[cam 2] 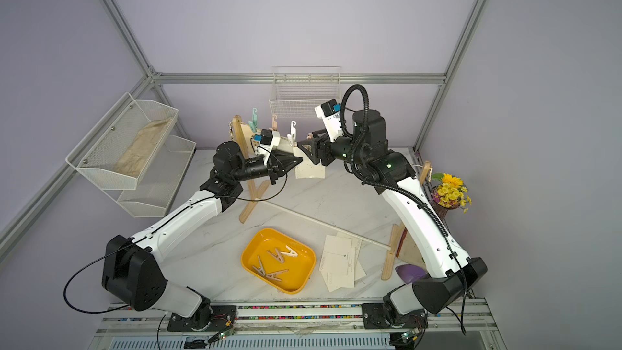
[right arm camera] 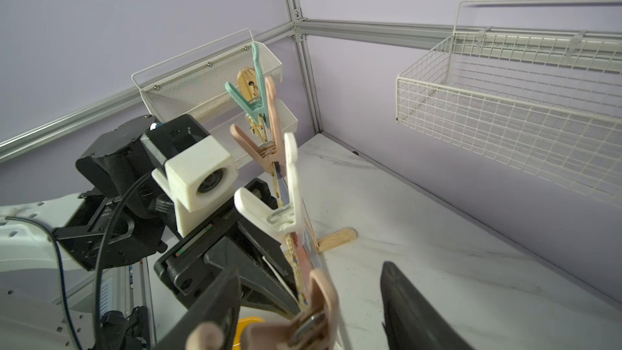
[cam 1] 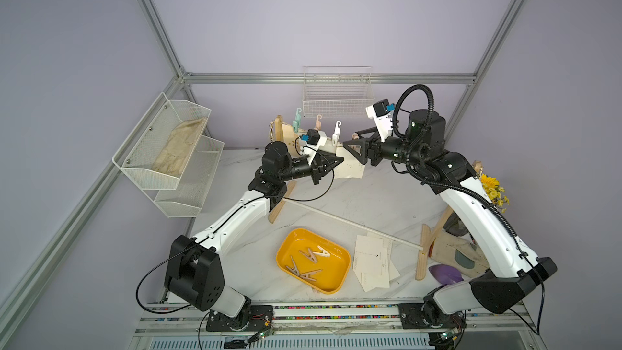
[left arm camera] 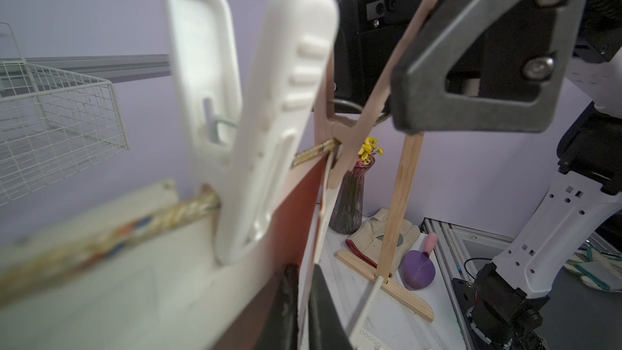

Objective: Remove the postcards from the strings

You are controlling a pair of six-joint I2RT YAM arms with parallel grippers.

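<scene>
Postcards hang from a string [right arm camera: 294, 262] under clothespins: a teal one [right arm camera: 261, 94], a pink one [right arm camera: 272, 136], a white one [right arm camera: 285, 201] and a nearer pink one [right arm camera: 314, 320]. My left gripper is shut on the edge of the postcard [left arm camera: 294, 233] below the nearer pink clothespin. My right gripper is open, its fingers on either side of that clothespin, which sits closer to the left finger. In the top left view, the same postcard [cam 1: 350, 163] hangs between the two grippers. A stack of postcards [cam 1: 372, 259] lies on the table.
The yellow tray [cam 1: 285, 246] holds several clothespins. A wooden rod [cam 1: 362, 225] and feet of the stand [cam 1: 421, 262] cross the table. A flower vase [left arm camera: 348, 201], a bag and a purple object [left arm camera: 418, 269] are at the right; a wire basket [cam 1: 337, 90] hangs behind.
</scene>
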